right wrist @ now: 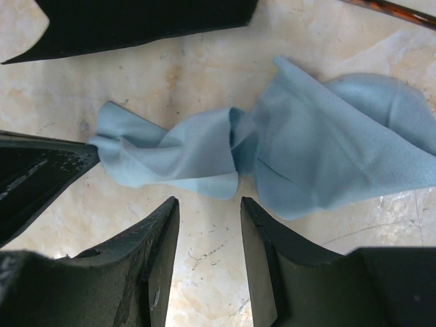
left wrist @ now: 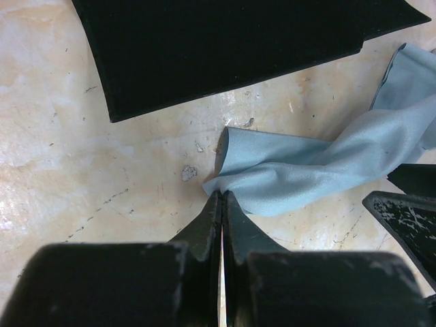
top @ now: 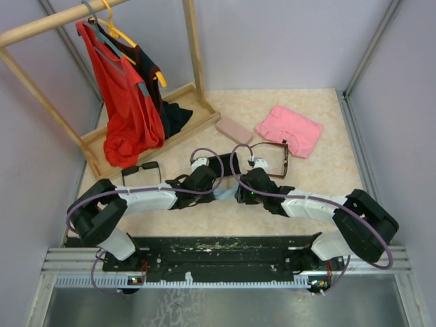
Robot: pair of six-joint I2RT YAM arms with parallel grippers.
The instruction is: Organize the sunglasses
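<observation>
A light blue cloth lies rumpled on the table between both grippers. Its left corner is pinched at the tips of my left gripper, which is shut. My right gripper stands open over the cloth's front edge, nothing between its fingers. Behind the cloth rests a black case, partly hidden by the left arm in the top view. Sunglasses with dark lenses lie at the left. A brown-framed pair of glasses is at the right, partly covered by the right arm.
A pink folded garment and a dusty-pink flat box lie farther back. At the back left stands a wooden rack with a red top hanging. The table's front right is clear.
</observation>
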